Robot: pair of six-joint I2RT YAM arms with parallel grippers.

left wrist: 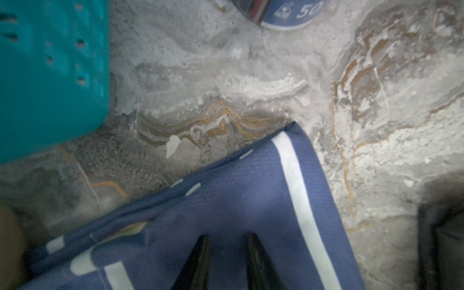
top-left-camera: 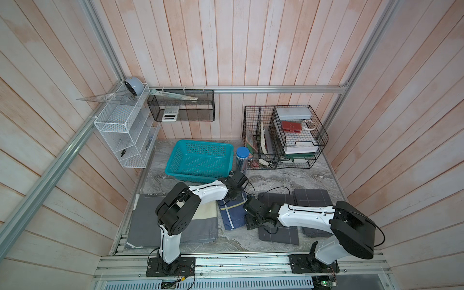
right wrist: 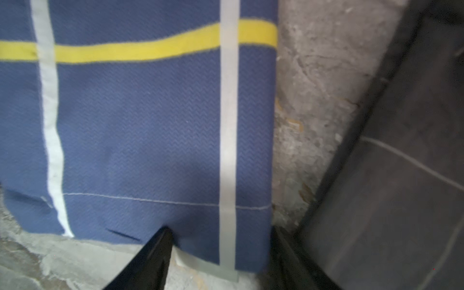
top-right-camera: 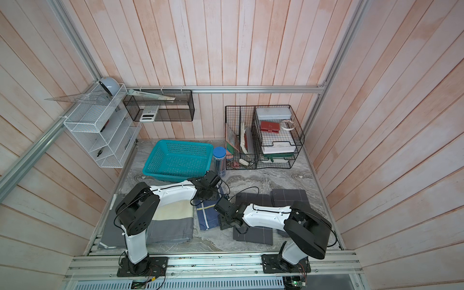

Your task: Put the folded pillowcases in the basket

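Note:
A folded navy pillowcase with white and yellow stripes [top-left-camera: 231, 217] lies on the marble surface in front of the teal basket [top-left-camera: 198, 155]. My left gripper is over its far part, fingers apart above the navy cloth. My right gripper is low at its near right corner, fingers apart on either side of the hem, which in the right wrist view spans the white stripe. Neither gripper visibly grips the cloth.
Grey folded cloths [top-left-camera: 314, 198] lie on the right, a grey and cream cloth [top-left-camera: 149, 222] on the left. A blue-lidded jar [top-left-camera: 242, 154] stands beside the basket; a black wire organiser [top-left-camera: 299, 135] is at the back right.

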